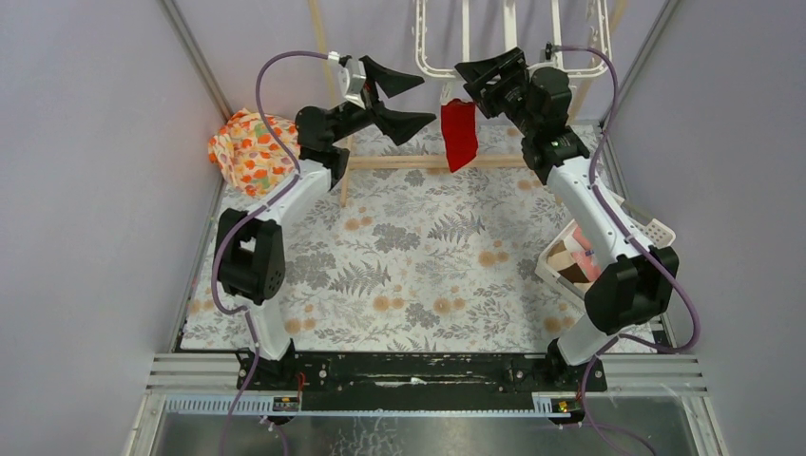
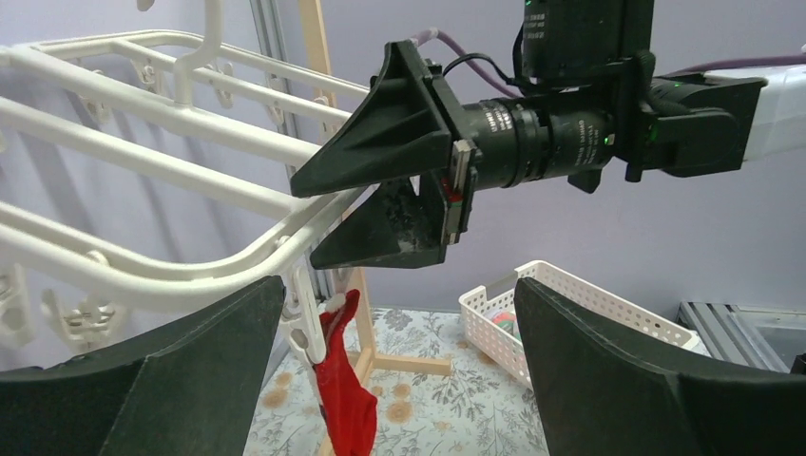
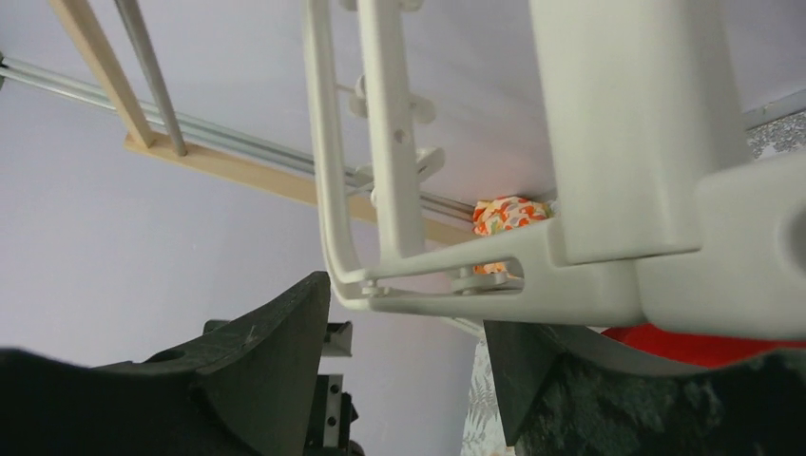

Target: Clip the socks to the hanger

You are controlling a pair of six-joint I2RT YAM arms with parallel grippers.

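Observation:
The red sock (image 1: 458,131) hangs by a clip at the front bar of the white hanger (image 1: 439,72); in the left wrist view the clip (image 2: 306,318) grips its top. My left gripper (image 1: 409,100) stands open just left of the sock, nothing between its fingers, which frame the clip in its wrist view. My right gripper (image 1: 483,81) is at the hanger's front bar, right of the clip, part open. In the right wrist view the white bar lies just above its fingertips, with red cloth partly visible behind; whether it holds the bar is unclear.
A white basket (image 1: 546,266) with socks stands at the right. An orange patterned cloth (image 1: 247,147) lies at the back left. A wooden frame (image 1: 390,162) crosses below the hanger. The middle of the floral surface is clear.

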